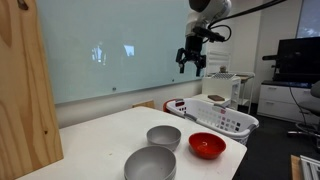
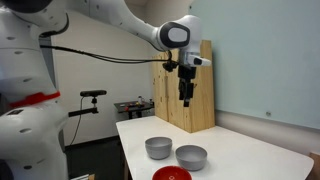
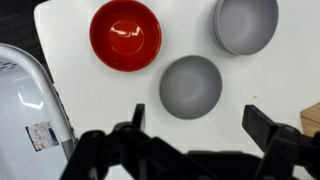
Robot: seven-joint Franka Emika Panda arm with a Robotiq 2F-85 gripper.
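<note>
High above the white table, my gripper (image 1: 190, 68) stands open with nothing between its fingers. Below it lie three bowls, all apart from the gripper. The red bowl (image 3: 125, 35) is near the table's edge, by the basket side. One grey bowl (image 3: 190, 87) lies nearest the middle of the wrist view. The other grey bowl (image 3: 246, 24) sits at the top right there, only partly in view. In exterior view 2 the red bowl (image 2: 172, 174) is cut off by the lower edge. Both grey bowls look empty.
A white laundry basket (image 1: 228, 121) stands alongside the table near the red bowl. A tall wooden panel (image 1: 30, 90) rises at the table's other end. The white tabletop (image 1: 95, 140) is mostly bare on the panel side.
</note>
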